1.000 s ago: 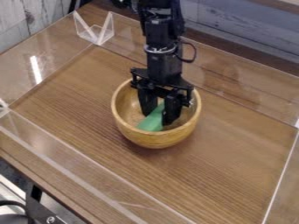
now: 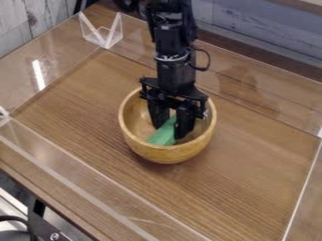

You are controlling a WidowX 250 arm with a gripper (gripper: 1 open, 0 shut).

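Observation:
A yellow bowl [image 2: 139, 142] stands on the wooden table near the middle of the view. My black gripper [image 2: 172, 115] reaches down into it from above. A green object [image 2: 163, 134] lies in the bowl under my fingers, which are shut on it as far as shows; the fingertips are dark and partly hidden against it.
The wooden table [image 2: 251, 188] is clear to the right and front. A clear plastic piece [image 2: 101, 28] is at the back left, with another at the left edge. A panelled wall runs along the back, and a dark gap with a cable is at the front left corner.
Over the last second my gripper and arm have shifted slightly to the left. The bowl and green object have moved only slightly, if at all.

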